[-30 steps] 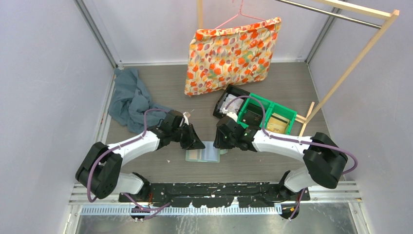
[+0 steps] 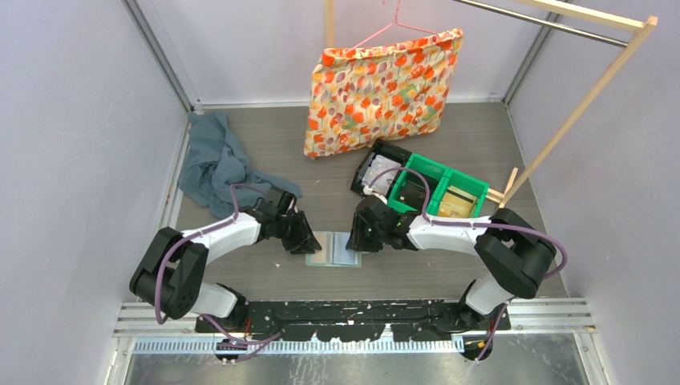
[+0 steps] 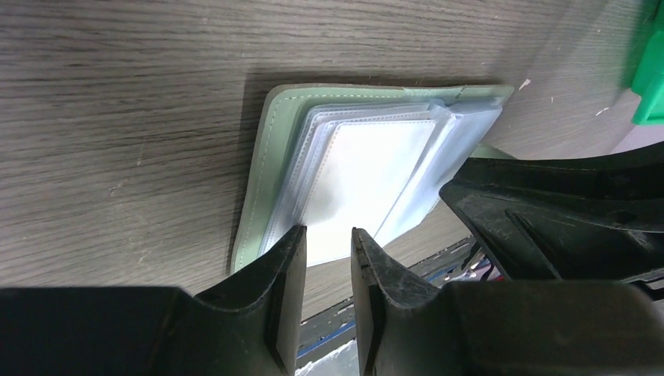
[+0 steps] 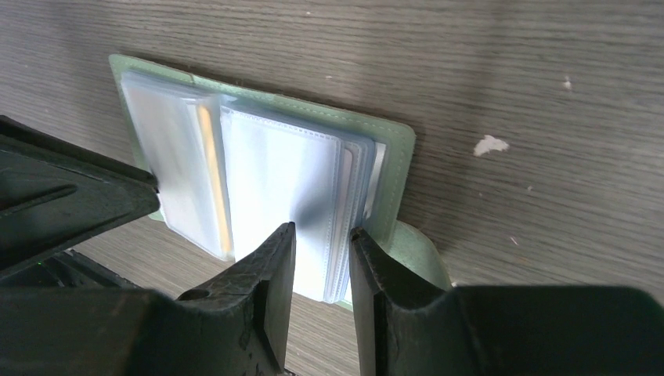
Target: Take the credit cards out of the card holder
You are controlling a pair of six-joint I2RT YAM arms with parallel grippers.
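The card holder (image 2: 333, 258), pale green with clear sleeves, lies open on the table between my grippers. My left gripper is at its left part, fingertips apart over a white sleeve (image 3: 368, 172), nothing seen held. My right gripper is low at the right part; one fingertip is at the edge of the stacked sleeves (image 4: 274, 180), the other over the white face, with a gap between. A tan card (image 4: 213, 172) shows inside the other sleeve. Whether anything sits between the right fingertips is unclear.
A green bin (image 2: 473, 184) with compartments and a black bin (image 2: 361, 172) stand behind my right arm. A blue cloth (image 2: 216, 160) lies at the back left. Patterned fabric (image 2: 377, 96) hangs at the back. The wooden table is clear in front of the cloth.
Both grippers have moved slightly toward the front of the table, down onto the card holder; the left also shifted a little. The right arm's elbow has moved left.
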